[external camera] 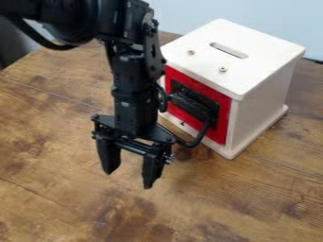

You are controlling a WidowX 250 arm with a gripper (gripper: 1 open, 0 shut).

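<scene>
My black gripper [130, 164] hangs over the wooden table at centre-left, fingers pointing down and spread open, nothing between them. To its right and behind it stands a white wooden box [252, 99] with a slot and two knobs on top. Its front has a red panel [218, 130] around a dark opening, partly hidden by my arm and a black cable.
The wooden table [70, 189] is bare at the front and left. The box takes up the back right. A pale wall shows at the upper right corner.
</scene>
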